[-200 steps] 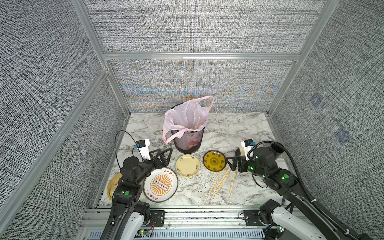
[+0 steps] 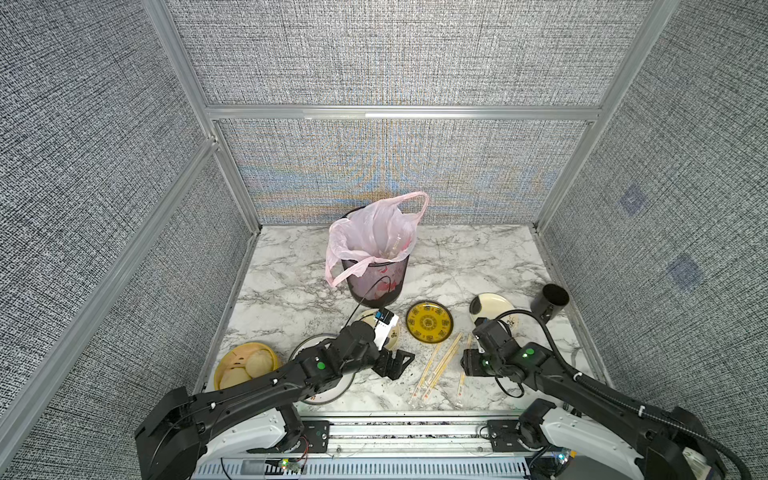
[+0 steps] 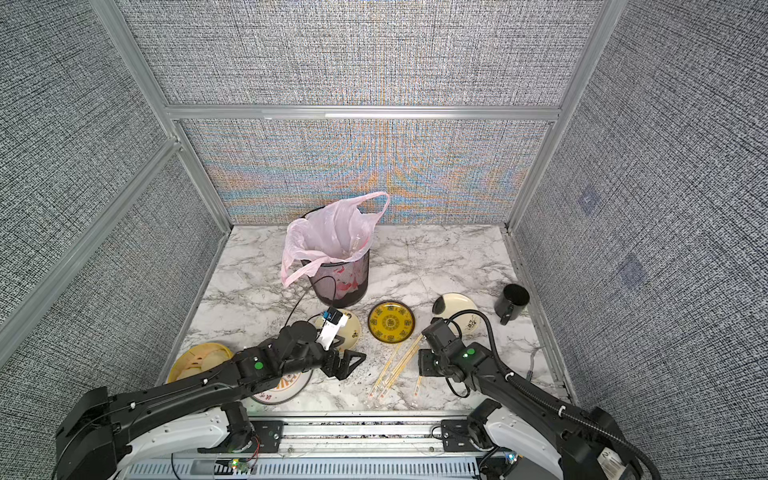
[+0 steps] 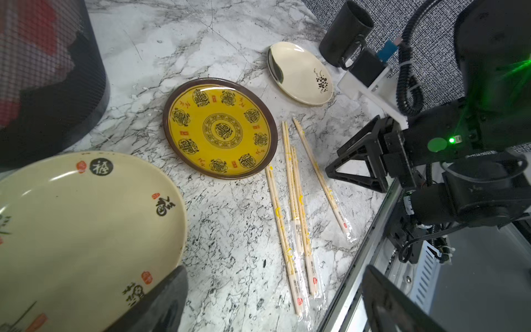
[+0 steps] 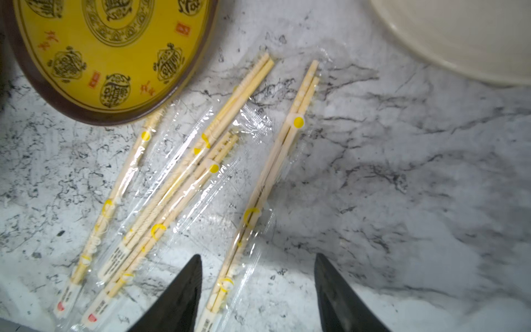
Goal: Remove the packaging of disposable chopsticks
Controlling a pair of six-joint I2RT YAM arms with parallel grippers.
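Observation:
Several pairs of chopsticks in clear plastic sleeves lie on the marble table in front of the yellow plate. The rightmost packaged pair (image 5: 264, 179) lies apart from the packaged chopsticks (image 5: 171, 185) grouped to its left. My right gripper hangs above the lower end of that rightmost pair, part open, its fingers apart on either side with nothing gripped. In the left wrist view the right gripper shows beside the same pair (image 4: 320, 174). My left gripper (image 2: 406, 366) stands open and empty, left of the chopsticks.
A yellow plate (image 4: 223, 131) sits just behind the chopsticks. Cream plates (image 4: 83, 238) (image 4: 301, 74) flank it. A dark mug (image 2: 549, 302) stands far right. The bin with its pink bag (image 2: 376, 240) is at the back; a steamer basket (image 2: 245, 366) is at left.
My left gripper has swung right and toward the table front, from above the plates to near the chopsticks. My right gripper has come forward and down over the rightmost pair.

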